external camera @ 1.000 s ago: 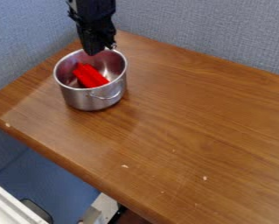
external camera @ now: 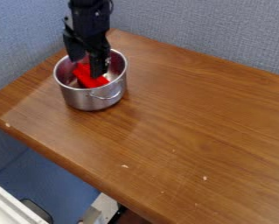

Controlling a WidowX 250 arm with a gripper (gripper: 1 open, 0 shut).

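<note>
A steel pot [external camera: 97, 99] with a wire handle stands on the wooden table near its left edge, toward the back. A red object [external camera: 93, 80] lies inside it. My black gripper [external camera: 87, 61] hangs down into the top of the pot, open, its fingers over and beside the red object; whether they touch it I cannot tell.
The wooden table [external camera: 200, 122] is bare to the right and front. Grey-blue padded walls stand behind and to the left. A white object [external camera: 3, 208] and other items sit below the table at lower left.
My gripper has come down from above the pot to the red object. The pot and red object show no clear movement.
</note>
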